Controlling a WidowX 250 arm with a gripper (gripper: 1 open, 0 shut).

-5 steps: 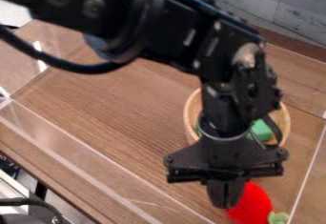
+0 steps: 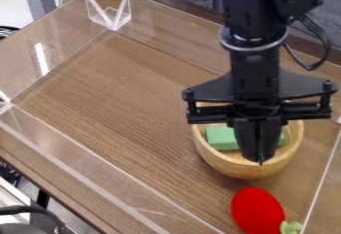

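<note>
The black gripper hangs over a light wooden bowl on the right of the camera view, its fingertips pointing down into or just above it; they look shut, with nothing visible between them. A green block lies in the bowl, partly hidden by the gripper. A red object with a green top, resembling a strawberry or vegetable, lies on the table in front of the bowl at the bottom right.
The wooden table is clear across its left and middle. A small white bracket-like piece stands at the back left, and dark cables run at the lower left edge.
The arm has moved back from over the red object to over the bowl and risen. The red object is now uncovered.
</note>
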